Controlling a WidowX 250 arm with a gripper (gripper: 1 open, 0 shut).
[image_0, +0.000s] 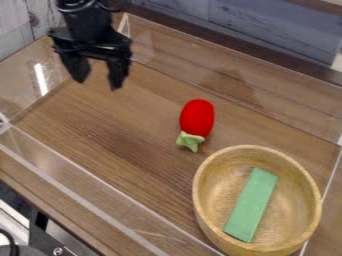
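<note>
My gripper (91, 68) is at the upper left over the wooden table, blurred, so the state of its fingers is unclear. A red oval object with a pale green part (197, 122) lies at the centre right of the table, well apart from the gripper. A beige bowl (211, 185) at the lower right holds a green rectangular block (251, 205).
The wooden table (114, 160) is clear across the middle and left. Some pale material and cables run along the left edge.
</note>
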